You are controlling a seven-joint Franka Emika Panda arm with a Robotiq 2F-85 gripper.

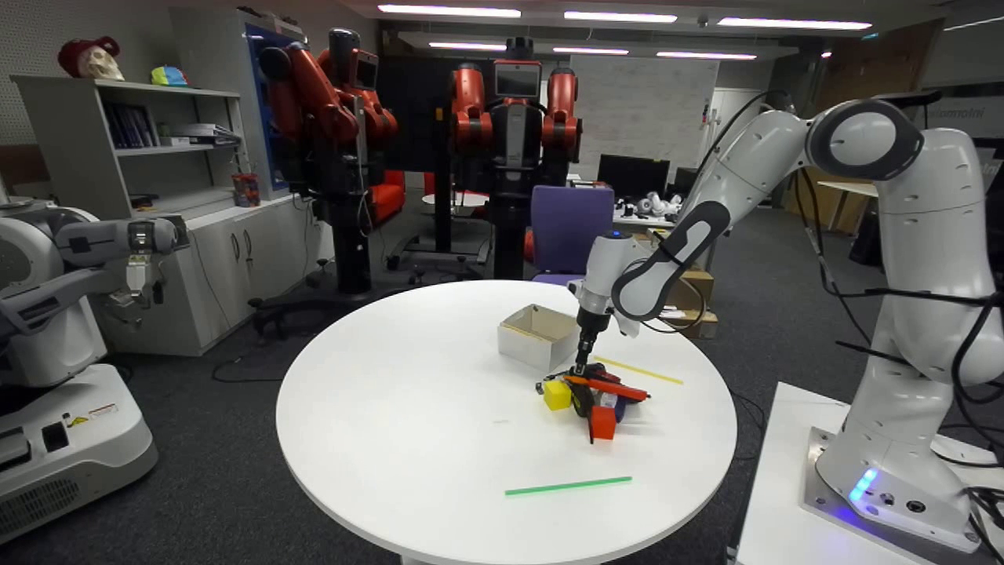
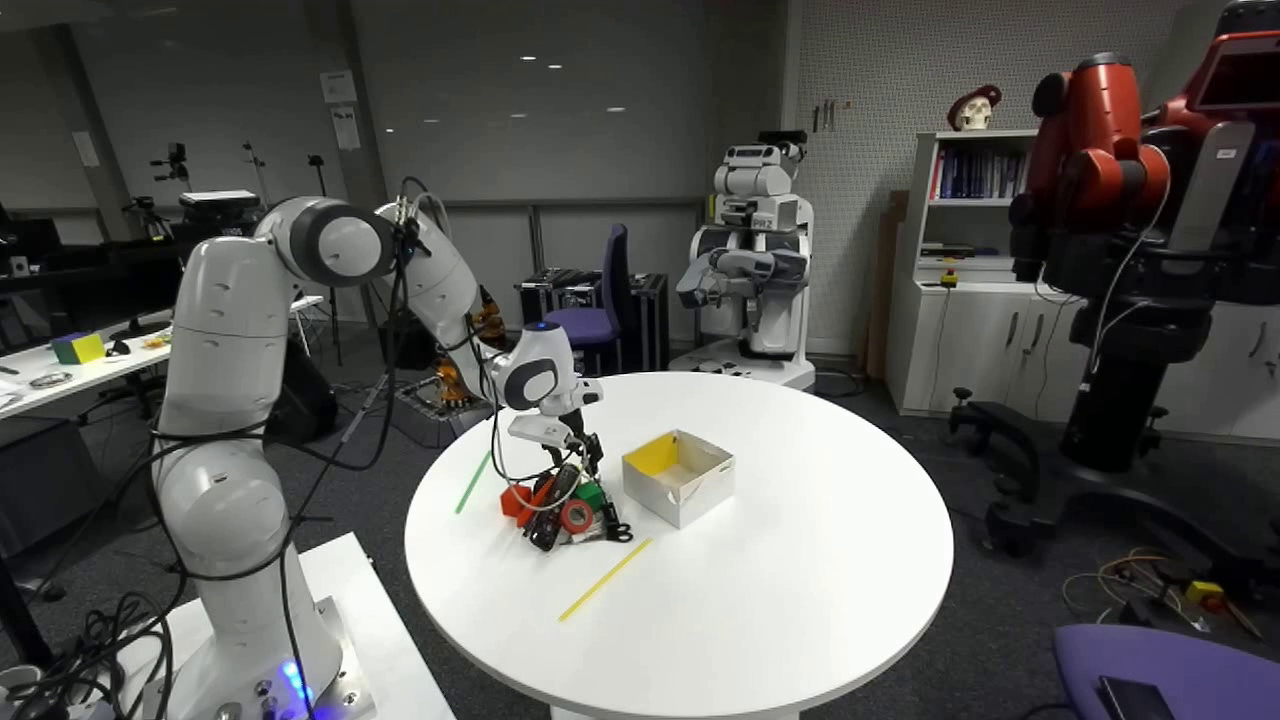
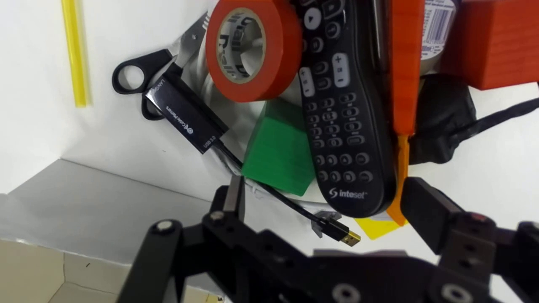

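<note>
My gripper is open above a heap of objects on the round white table (image 1: pixel 395 405). In the wrist view its fingers stand apart, the left near a green block (image 3: pixel 279 151) and the right close to the tip of an orange-handled tool (image 3: pixel 405 70). Between them lies the lower end of a black remote (image 3: pixel 348 126), along with a USB plug (image 3: pixel 339 231) on a black adapter cable. A yellow block (image 1: pixel 557 395) is at the heap's edge, mostly hidden from the wrist. Whether the fingers touch anything, I cannot tell.
Also in the heap are red tape (image 3: pixel 252 86), black-handled scissors (image 3: pixel 146 75), a red block (image 3: pixel 505 43) and a black cable piece (image 3: pixel 444 118). An open white box (image 2: pixel 690 486) stands beside it. Yellow (image 2: pixel 606 578) and green (image 1: pixel 569 486) strips lie apart; much of the table is clear.
</note>
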